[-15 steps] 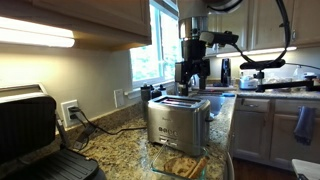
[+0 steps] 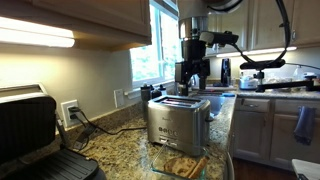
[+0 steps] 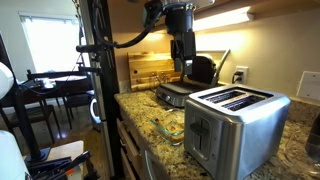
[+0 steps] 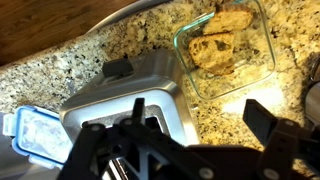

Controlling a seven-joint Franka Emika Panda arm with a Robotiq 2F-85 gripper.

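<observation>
A silver toaster [image 2: 168, 124] stands upright on the granite counter, and its two long top slots show in exterior view 2. Beside it sits a clear glass dish [image 4: 252, 82] holding bread pieces [image 4: 212, 52]. My gripper is open, its dark fingers [image 4: 262, 120] spread wide apart. Nothing lies between them. In the wrist view they hang over the toaster's end and the counter by the dish. Exterior view 1 has the gripper above the toaster, clear of it. Part of the slots is hidden behind a finger in the wrist view.
A black contact grill [image 2: 50, 164] is at the near left, with a cord running to the wall outlet [image 2: 71, 113]. An upper cabinet [image 2: 92, 22] overhangs the counter. A container with blue edges [image 4: 38, 136] lies on the toaster's other side.
</observation>
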